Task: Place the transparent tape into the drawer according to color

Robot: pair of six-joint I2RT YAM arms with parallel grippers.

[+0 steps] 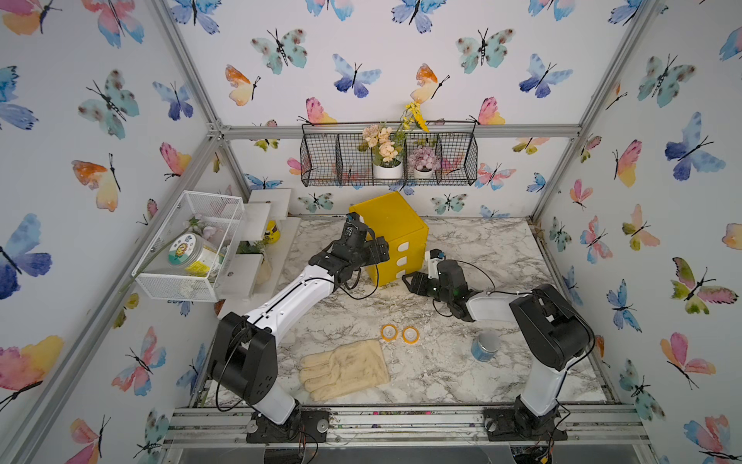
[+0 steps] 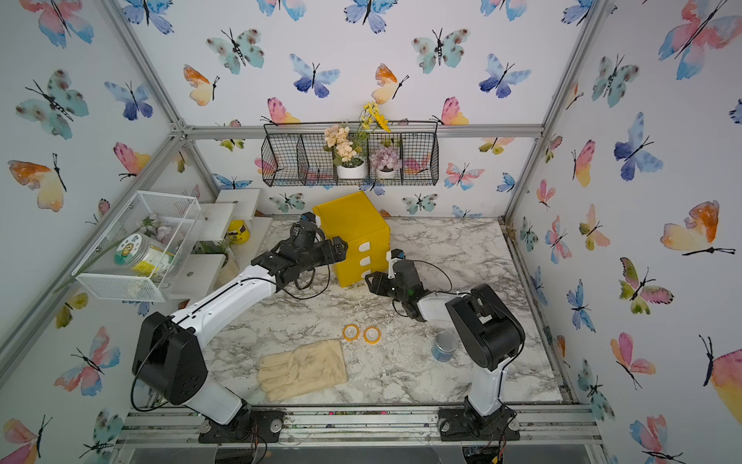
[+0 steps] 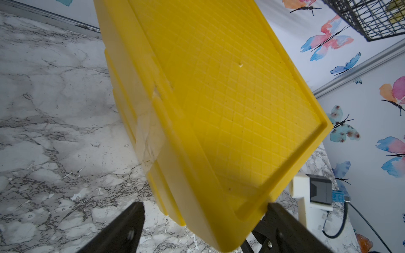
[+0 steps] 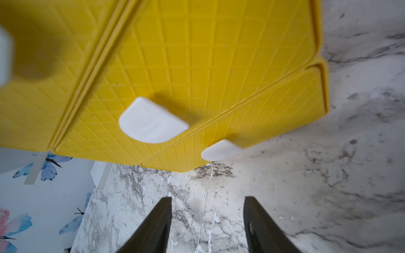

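Observation:
Two rolls of transparent tape with orange rims (image 1: pixel 388 332) lie side by side on the table, clear of both grippers. The yellow drawer cabinet (image 1: pixel 391 218) stands behind them; the drawer fronts visible in the right wrist view look closed, with white handles (image 4: pixel 152 121) on their faces. My left gripper (image 1: pixel 382 250) is at the cabinet's upper front corner; in its wrist view its blurred fingers (image 3: pixel 128 223) are spread on either side of that corner, with a gap on one side. Before the lower drawers my right gripper is open, nothing between its fingers.
A beige glove (image 1: pixel 345 371) lies front left and a blue-grey cup (image 1: pixel 485 346) front right. On the left are white shelves and a white wire basket (image 1: pixel 189 247). A black wire rack (image 1: pixel 317 162) with flowers hangs at the back. The table's right rear is free.

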